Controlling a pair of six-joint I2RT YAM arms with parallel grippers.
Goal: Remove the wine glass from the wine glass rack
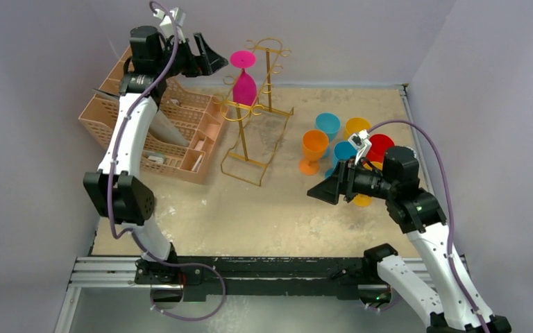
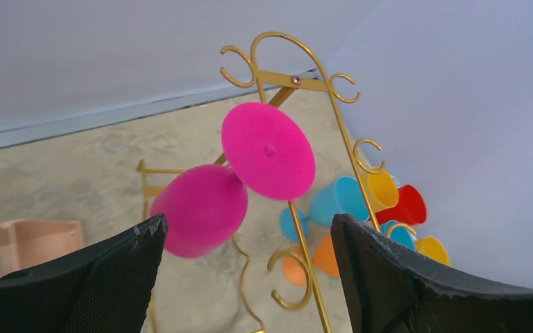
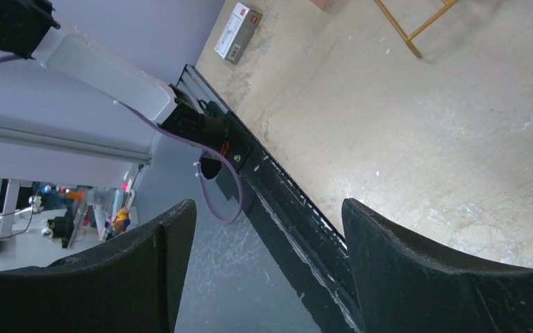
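Observation:
The pink wine glass (image 1: 245, 88) hangs upside down from a hook on the gold wire rack (image 1: 267, 80), its round foot uppermost. To the left of that foot stands my left gripper (image 1: 216, 61), part open with nothing between its fingers. In the left wrist view the pink wine glass (image 2: 269, 149) shows ahead of the left gripper, foot nearest the camera, apart from both fingers. My right gripper (image 1: 320, 193) is over the bare table at the right, open and empty; its right wrist view shows only floor and table edge between the fingers.
A peach basket (image 1: 196, 173) with compartments stands left of the rack. Right of the rack are an orange goblet (image 1: 314, 146), blue goblets (image 1: 328, 123), and yellow and red cups (image 1: 380, 144), partly behind the right arm. The front middle of the table is clear.

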